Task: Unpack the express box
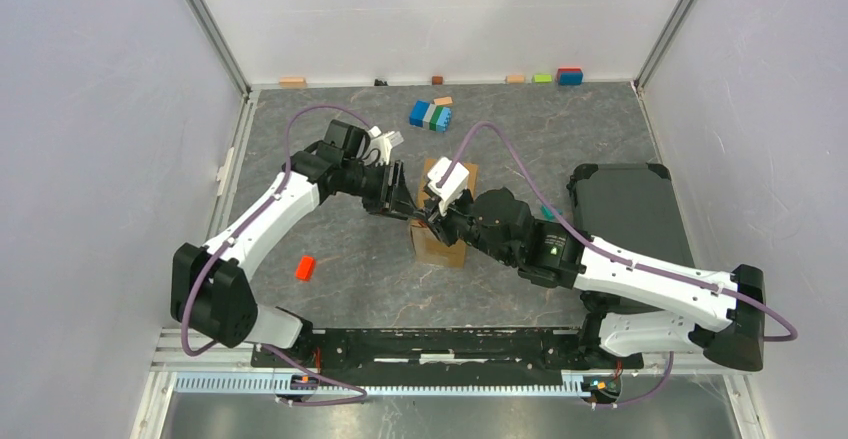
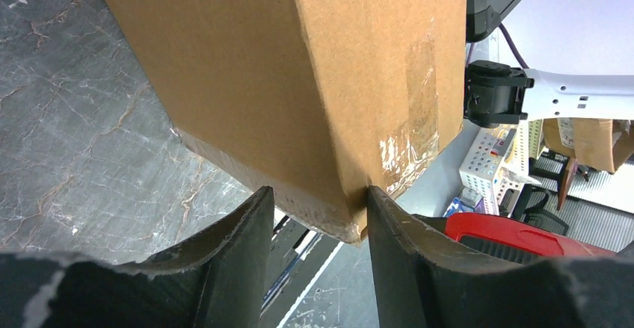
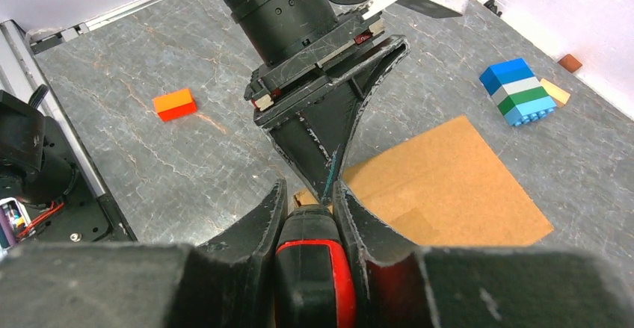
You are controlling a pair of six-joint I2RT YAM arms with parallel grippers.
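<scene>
The cardboard box (image 1: pixel 440 254) stands at the centre under both grippers. My left gripper is shut on its taped corner, which fills the left wrist view. My right gripper is shut on a red-and-black handled tool (image 3: pixel 306 283), apparently a cutter, beside the left gripper's fingers at the box. Any blade is hidden in the right wrist view. The box's broad brown top (image 3: pixel 456 186) shows behind the grippers; from these views I cannot tell whether a flap is cut or loose.
A red block (image 1: pixel 305 268) lies left, a striped block stack (image 1: pixel 430 116) behind the box, several small blocks along the back wall. A dark case (image 1: pixel 630 209) occupies the right side, with a teal piece (image 1: pixel 547 214) beside it. The left floor is mostly clear.
</scene>
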